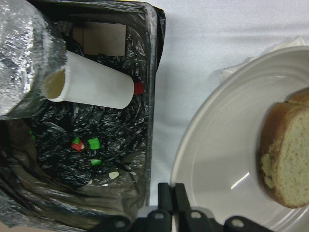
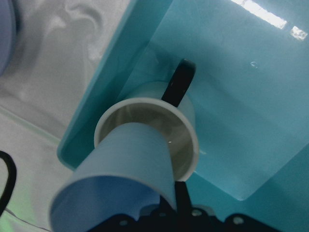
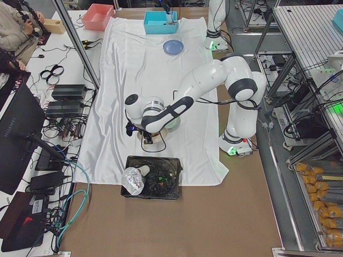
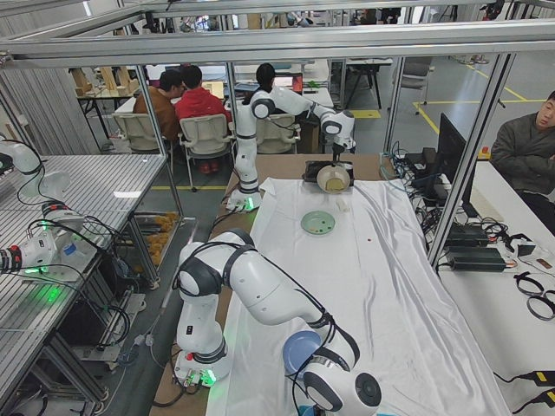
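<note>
My left gripper is shut on the rim of a pale bowl (image 1: 217, 145) holding bread slices (image 1: 285, 154), beside a black lined bin (image 1: 96, 125) containing a paper cup (image 1: 101, 84), foil and colored scraps. My right gripper is shut on a light blue cup (image 2: 125, 152), held tilted over a white cup (image 2: 186, 145) with a dark handle in a teal bin (image 2: 246, 96).
A green plate (image 4: 317, 222) lies on the white cloth near the left arm; a blue plate (image 3: 173, 47) lies near the teal bin. The cloth between them is largely clear.
</note>
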